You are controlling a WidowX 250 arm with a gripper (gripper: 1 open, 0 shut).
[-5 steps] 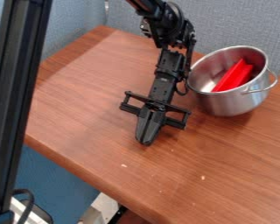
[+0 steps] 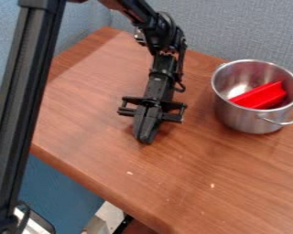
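The black arm reaches down from the top of the view to my gripper (image 2: pixel 146 128), which is low over the middle of the wooden table (image 2: pixel 174 192). Its fingers are together, with nothing seen between them. To its right stands a steel pot (image 2: pixel 234 78) with a wire handle, apart from the gripper. A red object (image 2: pixel 262 94) lies inside the pot.
A black vertical post (image 2: pixel 21 110) runs down the left side, beyond which the blue floor shows. Grey padded walls stand at the back. The table's left and front areas are clear.
Over the last second my gripper has moved left and back, away from the pot. The pot sits farther right than a second ago.
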